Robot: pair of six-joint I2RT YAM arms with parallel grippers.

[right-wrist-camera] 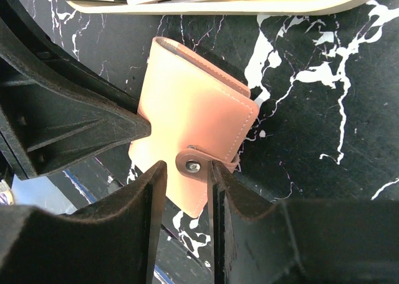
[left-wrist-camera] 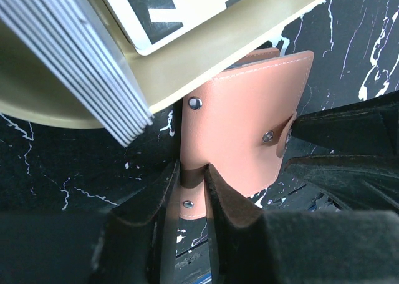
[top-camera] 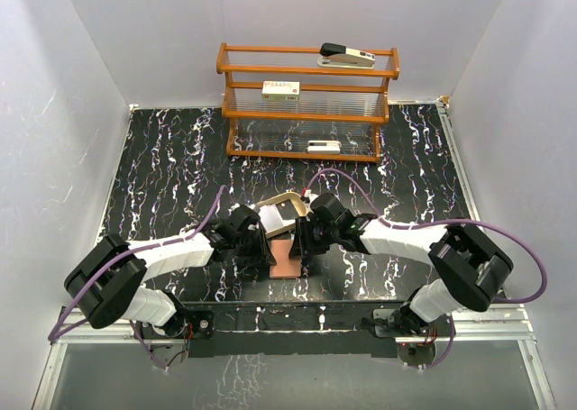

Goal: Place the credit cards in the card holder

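The pink card holder (top-camera: pixel 286 264) lies on the dark marbled table with its flap strap (right-wrist-camera: pixel 198 165) and metal snap on top. My left gripper is shut on its left edge. Over the opposite side stands my right gripper, partly open, with the strap's snap showing between its fingertips. Just behind the holder, cards (left-wrist-camera: pixel 181 6) lie in a cream tray (left-wrist-camera: pixel 240 50); their white and dark faces show in the left wrist view. The holder's inside is hidden.
A wooden shelf (top-camera: pixel 306 114) stands at the back, carrying a stapler (top-camera: pixel 346 56), a small box (top-camera: pixel 280 90) and a white item (top-camera: pixel 324 147). The tray rim comes close to both grippers. Table to the far left and right is clear.
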